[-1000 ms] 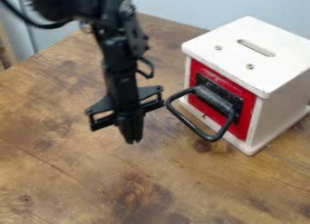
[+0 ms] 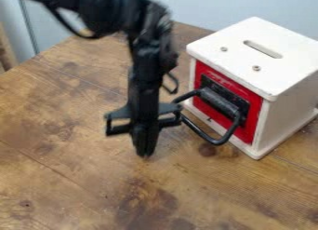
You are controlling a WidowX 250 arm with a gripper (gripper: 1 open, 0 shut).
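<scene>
The black gripper (image 2: 143,142) hangs low over the wooden table, shut, with nothing visible between its fingers. It is just left of a white wooden box (image 2: 258,57), whose front has a red panel (image 2: 247,128) with a dark recessed part. A black looped handle (image 2: 218,138) sticks out from that front toward the gripper; its near-left end comes up beside the gripper, and whether they touch I cannot tell.
The wooden table (image 2: 74,187) is clear in front and to the left. A pale wall (image 2: 187,10) stands behind the box and table.
Over the last second the gripper has shifted a little, now lower and slightly right, closer to the handle. The box looks unchanged.
</scene>
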